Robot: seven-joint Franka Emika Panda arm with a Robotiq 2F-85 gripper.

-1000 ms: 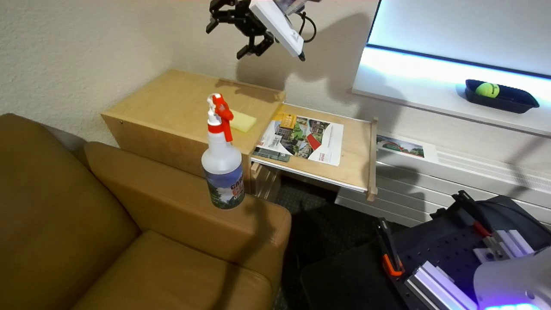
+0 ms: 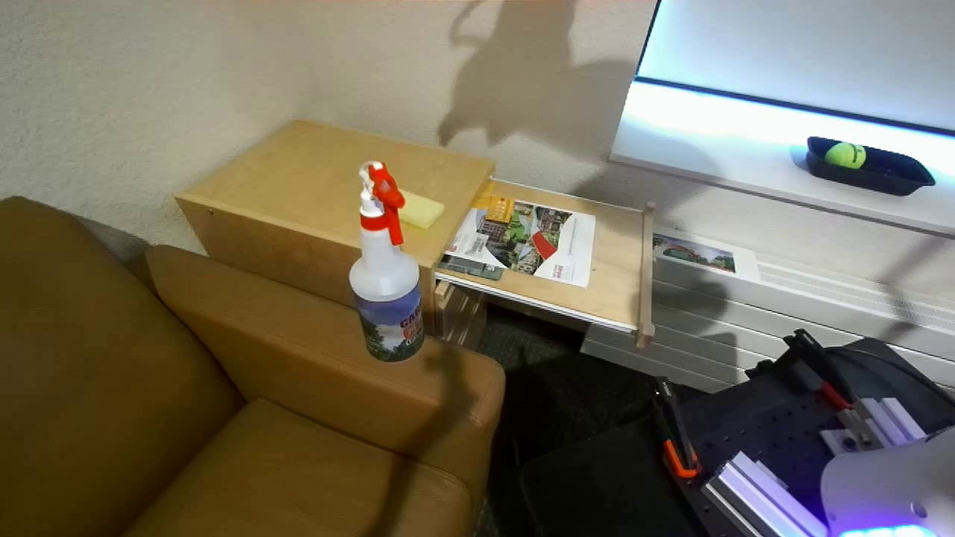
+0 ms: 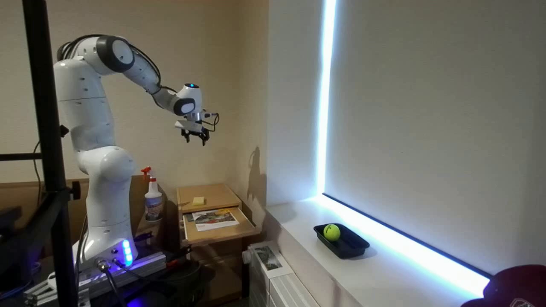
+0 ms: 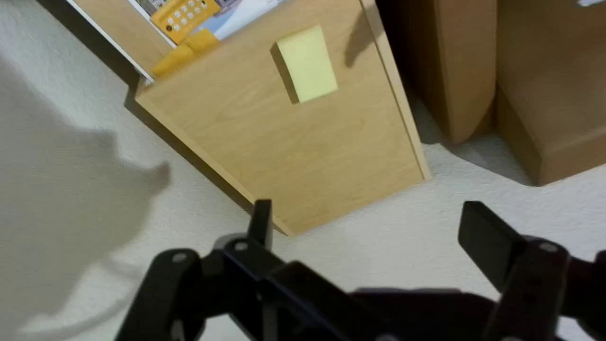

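My gripper stands open, its two black fingers wide apart with nothing between them. It hangs high above the wooden cabinet (image 3: 220,190), as the second exterior view shows. On the cabinet top lies a yellow sponge-like block (image 4: 308,63). The cabinet's drawer (image 2: 618,242) is pulled out, with a printed sheet (image 2: 573,246) and a yellow-orange item (image 2: 499,209) that looks like a calculator inside. A spray bottle (image 2: 385,277) with a red trigger stands upright on the sofa arm. The first exterior view does not show the gripper.
A black tray (image 3: 353,244) holding a green-yellow ball (image 3: 331,233) sits on the windowsill (image 3: 307,256). The brown sofa (image 2: 295,331) borders the cabinet. Walls close in behind it. Much of the cabinet top is bare.
The bottle, block, drawer and ball have not moved.
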